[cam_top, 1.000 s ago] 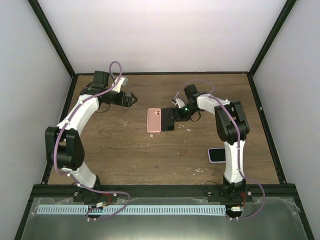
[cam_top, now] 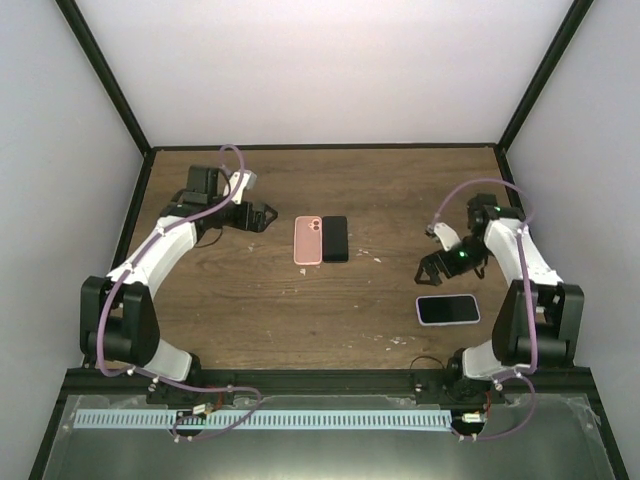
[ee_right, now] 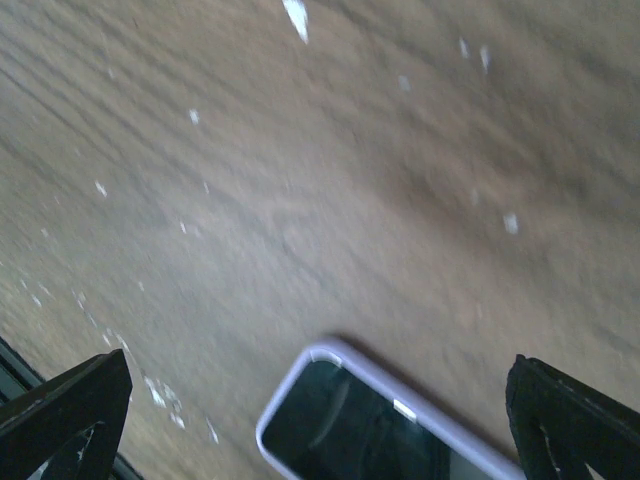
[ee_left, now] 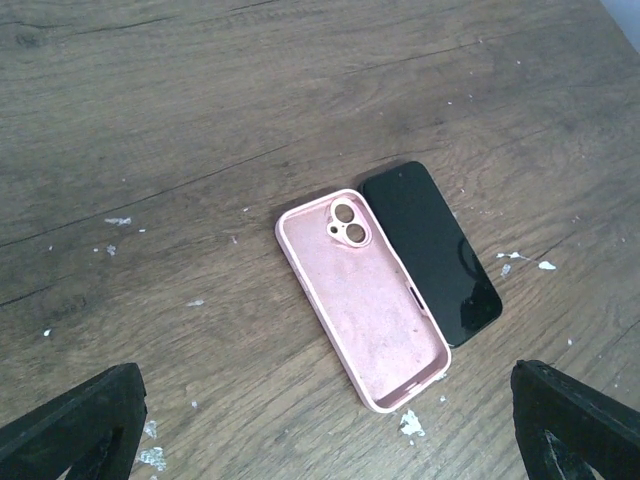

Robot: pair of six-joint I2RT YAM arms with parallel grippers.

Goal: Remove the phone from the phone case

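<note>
An empty pink phone case [cam_top: 308, 241] lies mid-table, its hollow inside facing up in the left wrist view. Along its right side rests a bare black phone [cam_top: 335, 240], flat on the wood. Farther right and nearer the front edge is another phone [cam_top: 447, 310] with a light purple rim, which looks like a case around it. My left gripper [cam_top: 269, 217] hovers open to the left of the pink case, holding nothing. Open and empty too, my right gripper [cam_top: 424, 272] hangs over the table just behind the purple-rimmed phone, whose near part is cut off in the right wrist view.
Bare wood table [cam_top: 250, 310] spreads around all three items, marked with small white scuffs. Dark frame bars and white walls bound the table at the back and sides.
My right gripper has moved from the black phone rightward and toward the front, near the purple-rimmed phone. The pink case and black phone have stayed put; the left arm has shifted only slightly.
</note>
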